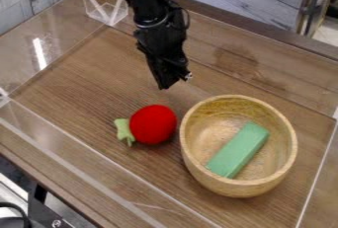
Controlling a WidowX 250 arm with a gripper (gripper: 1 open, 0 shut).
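My black arm hangs from the top centre, its gripper [169,79] shut over the middle of the table with nothing visible between its fingers. Below it and slightly left lies a red round object with a green top [152,125], like a tomato or strawberry. To its right is a tan bowl [271,114] holding a green bar [238,151].
The wooden table [73,94] is clear on the left and behind the bowl. A raised wooden edge runs along the top right. A clear plastic object [103,5] stands at the back left.
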